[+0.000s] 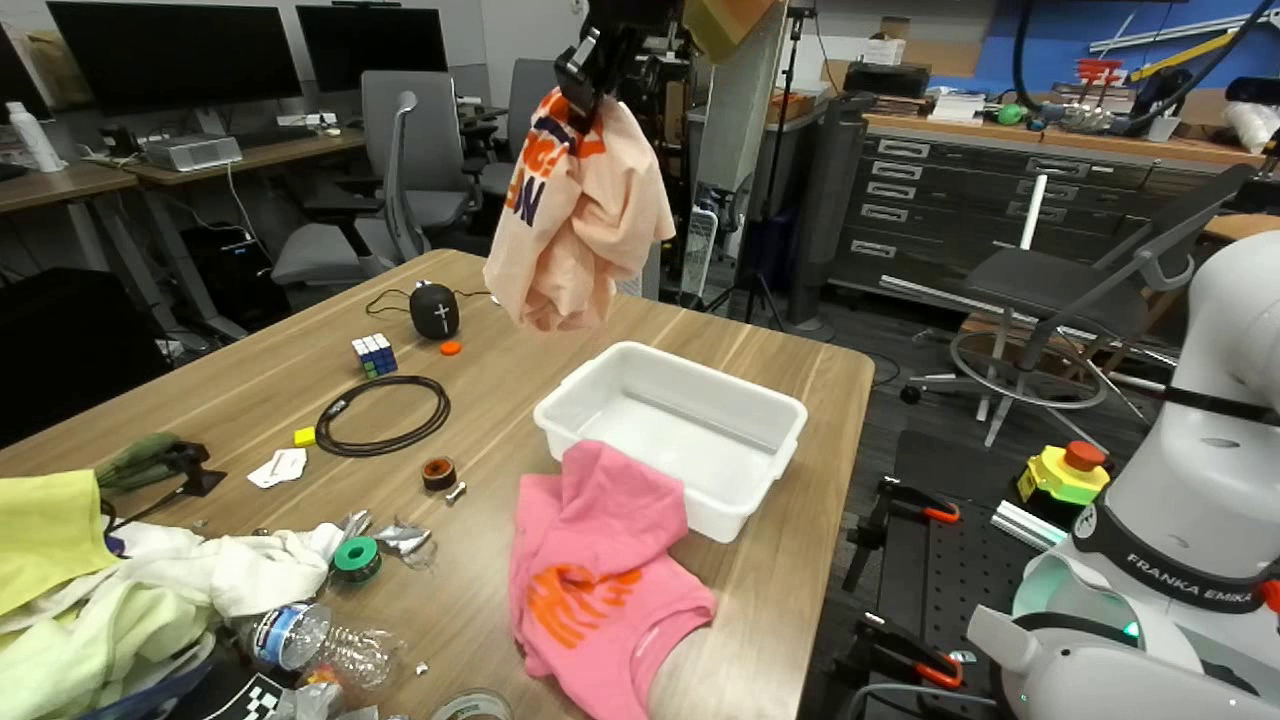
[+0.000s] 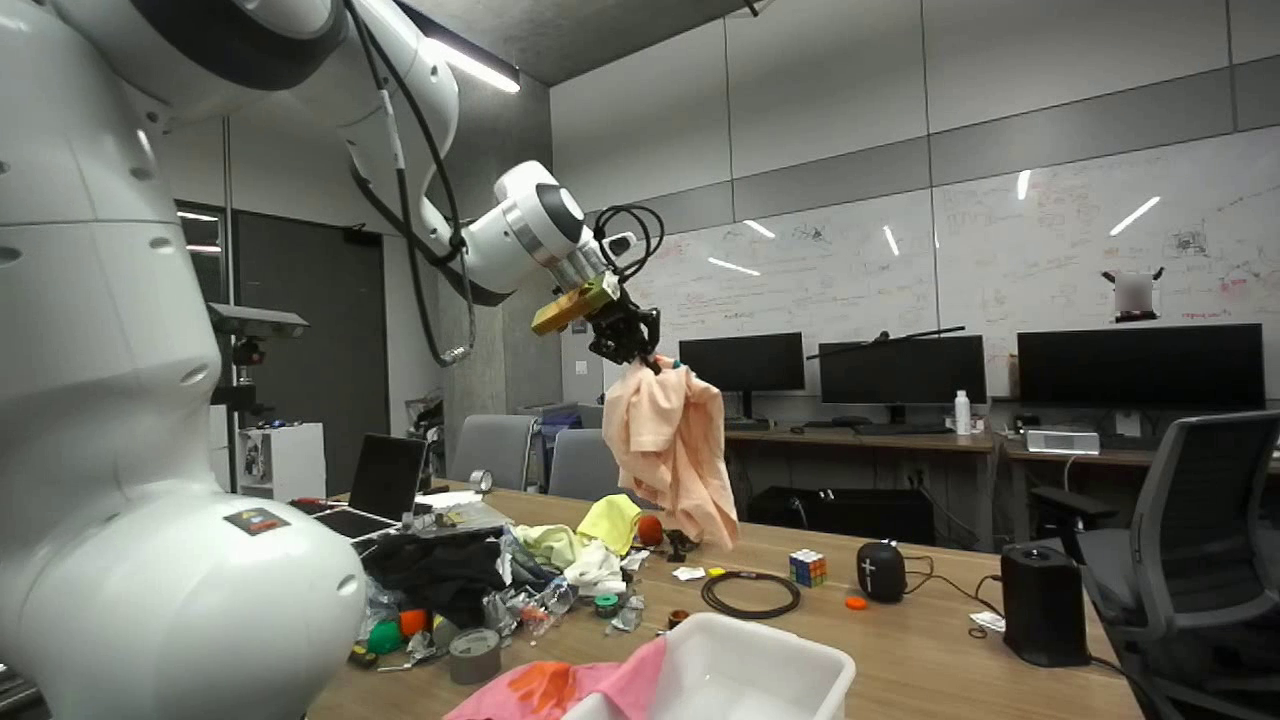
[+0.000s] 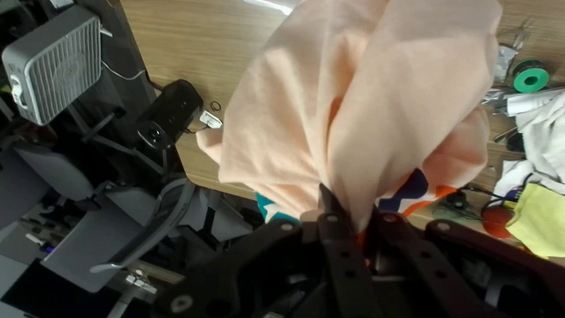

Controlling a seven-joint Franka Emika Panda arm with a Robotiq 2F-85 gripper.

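A peach cloth garment with orange and navy lettering hangs bunched in the air, clear of the table. My gripper is shut on its top end. In the wrist view the cloth fills the middle and runs in between the dark fingers. Below it stands a white plastic bin, its visible inside empty. Against the bin's near side lies a pink shirt with orange lettering, one part draped up over the rim.
A black cable loop, a puzzle cube and a black speaker sit left of the bin. Clothes and a plastic bottle clutter the near left. Bare wood lies along the table's right side.
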